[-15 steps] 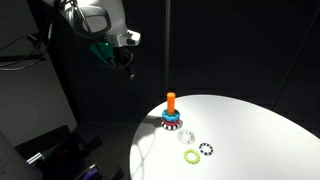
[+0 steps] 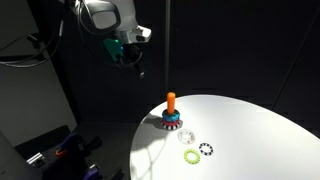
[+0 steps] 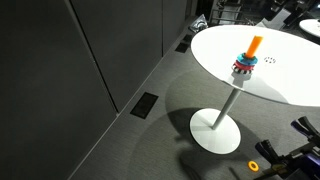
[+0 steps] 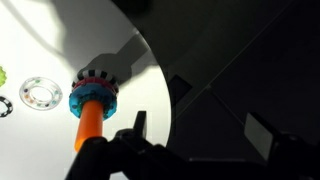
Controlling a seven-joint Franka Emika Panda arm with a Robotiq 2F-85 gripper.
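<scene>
An orange peg [image 2: 171, 103] stands upright on the white round table, with a stack of coloured rings [image 2: 172, 119] around its base. The wrist view shows the peg [image 4: 89, 124] at lower left, its blue rings [image 4: 94, 96] above black-and-white and red ones. Lying loose beside the stack are a clear ring [image 2: 187, 136], a green ring [image 2: 192, 157] and a black-and-white ring [image 2: 206, 150]. My gripper is open, its dark fingers far apart and nothing visible between them. It hangs high, left of the peg in exterior view 1.
The white table [image 2: 245, 125] is bare on its right side. On the floor, an orange ring [image 3: 253, 166] lies near dark equipment [image 3: 295, 155]. Dark floor shows beyond the table edge in the wrist view.
The peg and rings have not moved.
</scene>
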